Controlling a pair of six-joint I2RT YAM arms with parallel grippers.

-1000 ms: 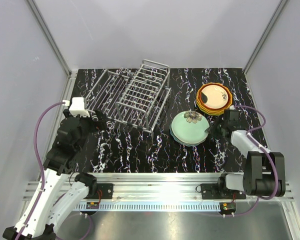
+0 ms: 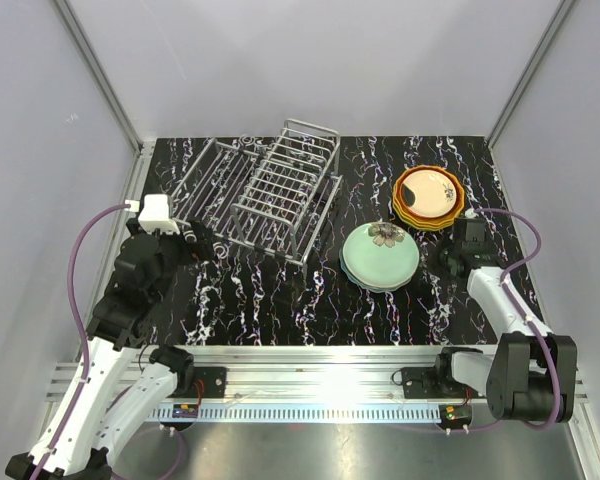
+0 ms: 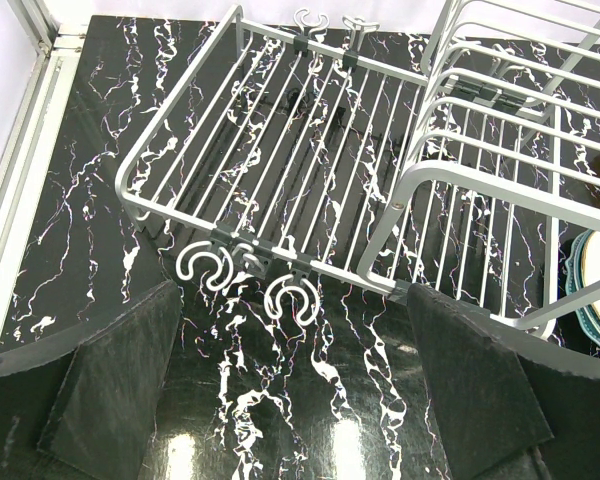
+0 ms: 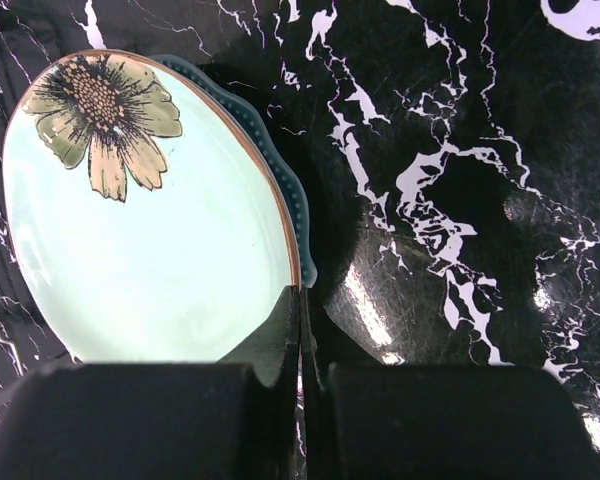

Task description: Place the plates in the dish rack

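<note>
The pale green plate (image 2: 380, 262) with a flower print lies on top of a stack, right of the dish rack. Under it a blue-grey scalloped plate (image 4: 298, 215) shows its edge in the right wrist view. My right gripper is shut with nothing between its fingers, the tips appearing right by the plate's brown rim. From above, that gripper is just right of the stack. The metal dish rack (image 3: 270, 240) stands empty at the left, part of it raised. My left gripper is open in front of the rack, its fingers wide apart and empty.
Behind the green stack, at the back right, sits another stack of orange and yellow plates (image 2: 457, 212) with a cream plate (image 2: 435, 195) on top. Bare black marbled table (image 2: 320, 320) lies in front of the rack and the green plates.
The right gripper was at the green plate's rim; it has drawn right, off the rim. Its fingers missed the green plate as they closed, and came together with nothing between them. The left arm and plates look unmoved.
</note>
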